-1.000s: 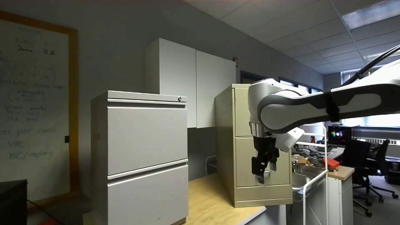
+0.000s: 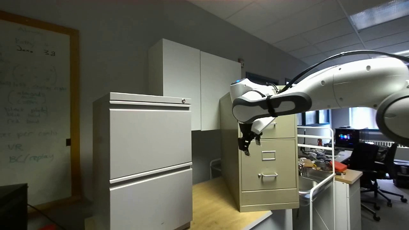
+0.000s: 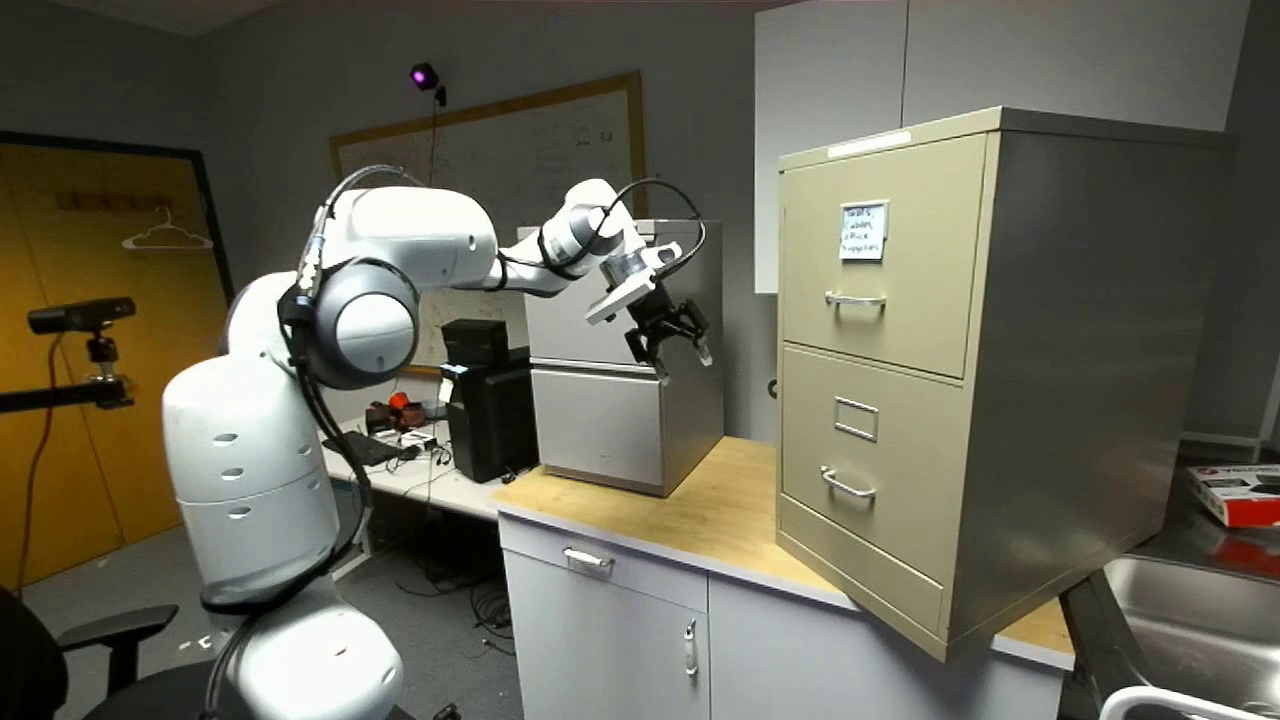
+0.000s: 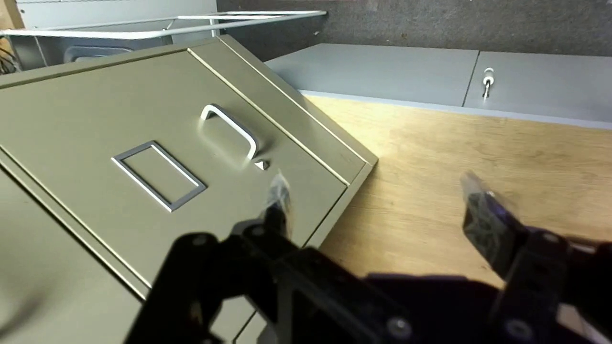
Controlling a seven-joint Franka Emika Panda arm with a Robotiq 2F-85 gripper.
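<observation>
My gripper stands open, with nothing between its fingers; one finger (image 4: pixel 279 198) shows against the beige cabinet and the other over the bare counter. In exterior view 2, the gripper (image 3: pixel 684 360) hangs in the air in front of the grey two-drawer cabinet (image 3: pixel 596 420), to the left of the beige filing cabinet (image 3: pixel 882 444). Both beige drawers look closed. The lower drawer's metal handle (image 4: pixel 232 129) is clear in the wrist view, apart from the gripper. The upper drawer's handle (image 3: pixel 854 299) shows in exterior view 2, below a paper label (image 3: pixel 863 230).
Between the two cabinets lies bare wooden counter (image 3: pixel 744 486). White cupboards (image 2: pixel 184 80) hang on the wall behind. A white wire rack (image 2: pixel 332 168) and a sink (image 3: pixel 1200 612) stand beside the beige cabinet.
In exterior view 1 the arm has moved up and to the left. The gripper, once low in front of the beige cabinet's lower drawer, is now higher and nearer that cabinet's left edge.
</observation>
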